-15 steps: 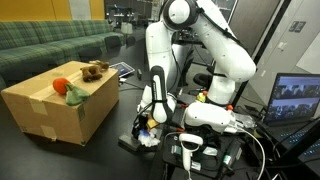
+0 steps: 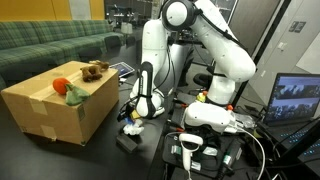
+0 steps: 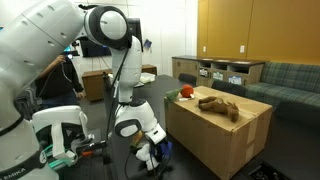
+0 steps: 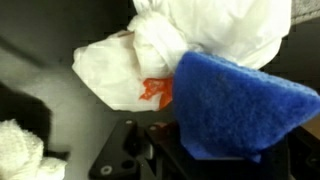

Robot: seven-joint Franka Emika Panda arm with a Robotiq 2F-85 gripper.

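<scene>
In the wrist view a fuzzy blue cloth (image 4: 235, 105) fills the right of centre, bulging up from my gripper. The fingers look shut on it, though the cloth hides the fingertips. Just beyond it lies a crumpled white bag or cloth (image 4: 120, 68) with a red mark. Low over the dark surface, my gripper (image 2: 131, 122) points downward in exterior view 1, with a bit of blue showing at it. From the other side, exterior view 2 has my gripper (image 3: 157, 158) close to the box's front, with blue beside it.
A big cardboard box (image 2: 58, 112) stands left of my gripper, with a red item (image 2: 61, 86) and a brown plush toy (image 3: 219, 106) on top. A small dark block (image 2: 127, 144) lies close in front. Another white piece (image 4: 25, 155) is at the wrist view's lower left.
Over the last second my gripper has shifted left and a little farther back in exterior view 1, toward the cardboard box. The blue patch has gone along with it. The box stays put.
</scene>
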